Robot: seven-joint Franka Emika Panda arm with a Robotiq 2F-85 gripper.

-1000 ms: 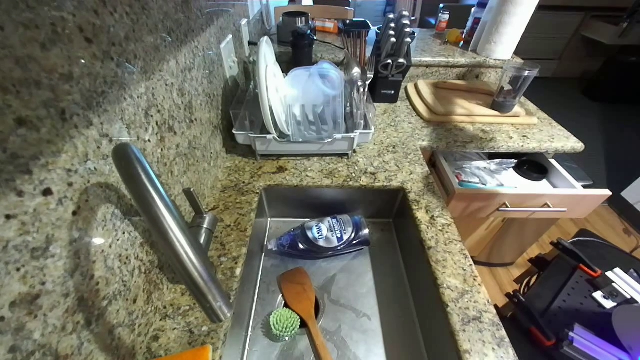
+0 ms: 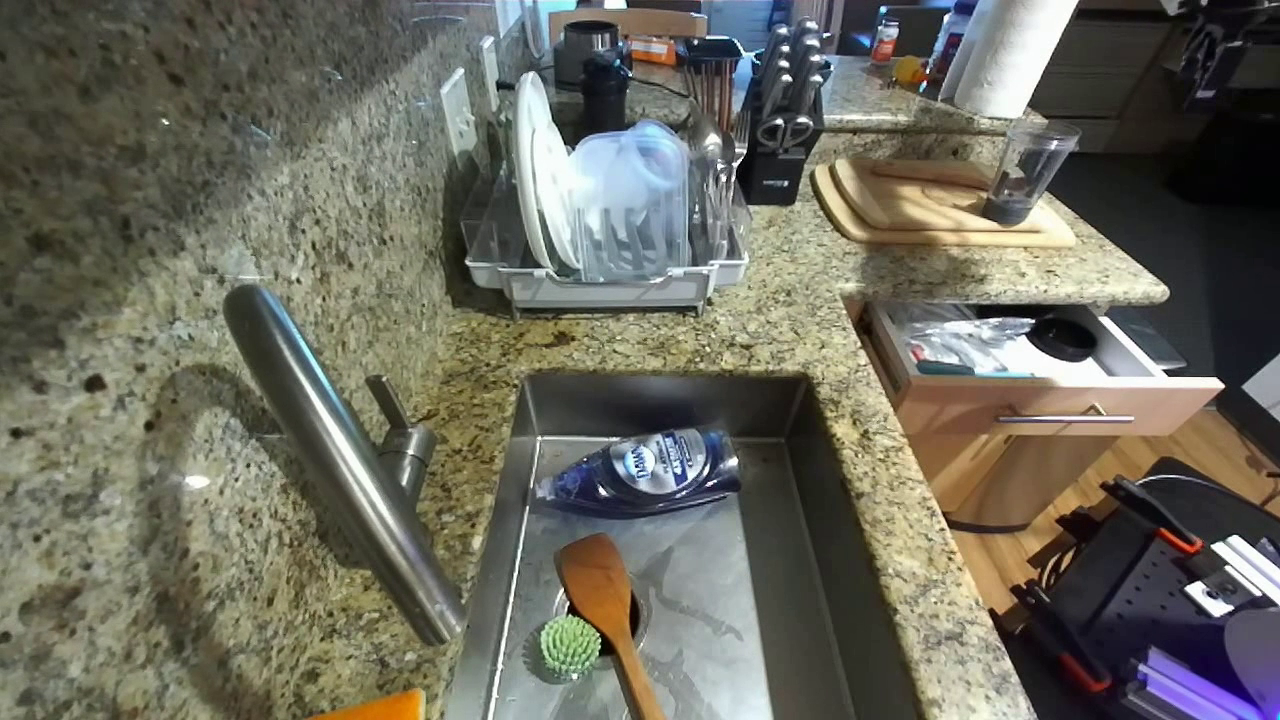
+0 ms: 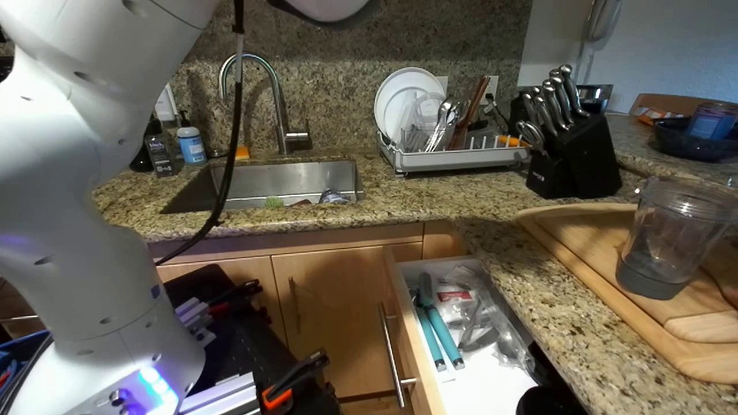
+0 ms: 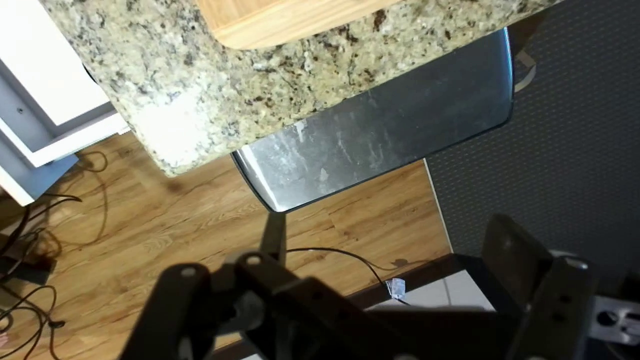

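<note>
My gripper stands open in the wrist view, its two dark fingers wide apart with nothing between them. It hangs over the room beyond the counter corner, with wood floor and a dark bin lid (image 4: 384, 126) below. In exterior view 1 part of it shows at the top right edge, past the counter. A clear cup with a dark base (image 2: 1032, 174) stands on the stacked cutting boards (image 2: 864, 198). An open drawer (image 3: 477, 387) holds teal-handled utensils (image 3: 443, 335) and plastic bags. In the sink (image 2: 708, 600) lie a blue Dawn bottle (image 2: 654, 468), a wooden spatula (image 2: 596, 584) and a green brush (image 2: 569, 646).
A dish rack (image 2: 600, 288) with plates and cutlery stands behind the sink. To its right is a black knife block (image 3: 578, 162). A paper towel roll (image 2: 1014, 54) stands farther back. The faucet (image 2: 342, 462) arches beside the sink. Bare counter surrounds the sink's right side.
At the top right of exterior view 1, my gripper has come farther into view, leftward. The teal item in the drawer looks darker now. The sink items, cup and boards have not moved.
</note>
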